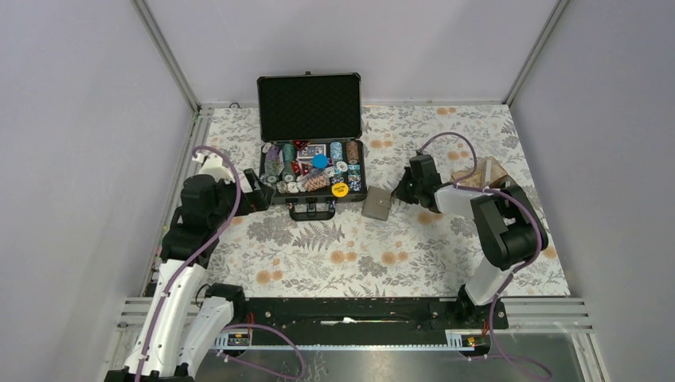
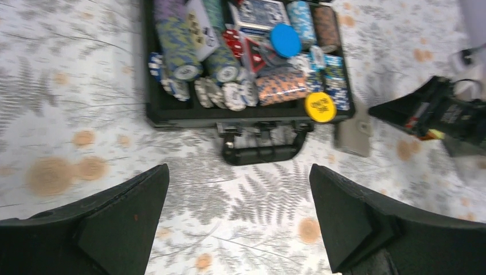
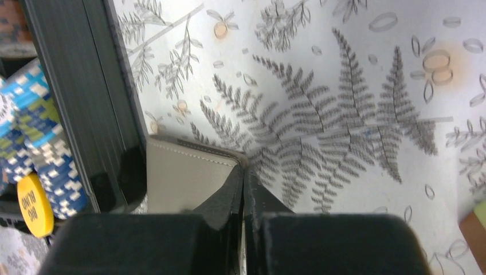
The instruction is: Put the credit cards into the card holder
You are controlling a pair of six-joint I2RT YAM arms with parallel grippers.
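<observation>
A taupe card holder (image 1: 376, 205) lies right of the chip case; the right wrist view shows its stitched edge (image 3: 183, 172). My right gripper (image 1: 399, 193) is shut at the holder's right edge, the holder's corner at its fingertips; whether any of it is between them is unclear. My left gripper (image 1: 259, 195) stands open left of the case, nothing between its fingers. A yellow-orange item, possibly the cards, shows at the right edge of the right wrist view (image 3: 474, 229), mostly out of frame, and behind the right gripper in the left wrist view.
An open black case (image 1: 310, 107) full of poker chips sits at the back centre. A clear-sided box with tan parts (image 1: 489, 169) lies at the right, partly under the right arm. The front middle of the table is clear.
</observation>
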